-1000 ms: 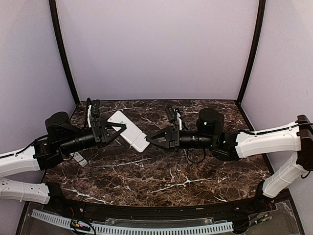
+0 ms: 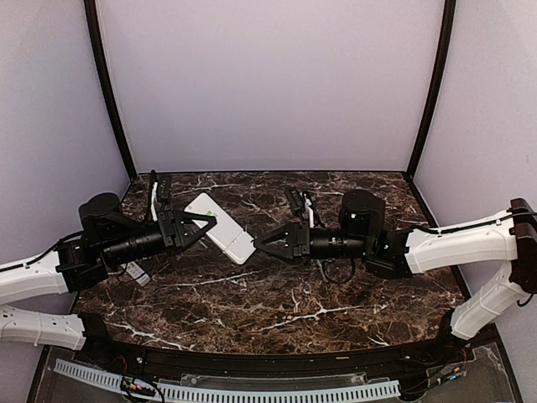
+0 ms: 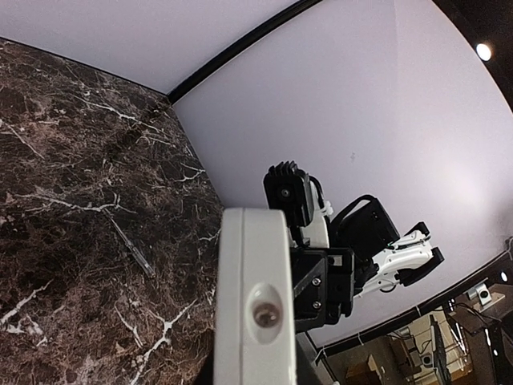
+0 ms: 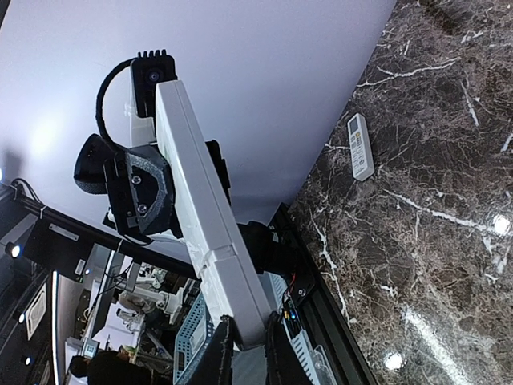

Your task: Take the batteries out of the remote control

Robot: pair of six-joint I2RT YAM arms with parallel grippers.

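A white remote control (image 2: 220, 227) hangs tilted above the table, my left gripper (image 2: 205, 220) shut on it. In the left wrist view the remote's end (image 3: 253, 289) fills the lower middle; in the right wrist view its long side and lower end (image 4: 212, 224) show, with a seam across it. My right gripper is at that lower end, part open, its fingertips at the remote's corner; whether they grip it I cannot tell. No batteries can be made out.
A smaller white remote (image 4: 360, 147) lies on the dark marble table (image 2: 285, 311) at the left. A thin metal rod (image 3: 132, 245) also lies there. The front and right of the table are clear.
The held remote and both grippers have moved very slightly toward the front of the table, the right gripper also slightly rightward.
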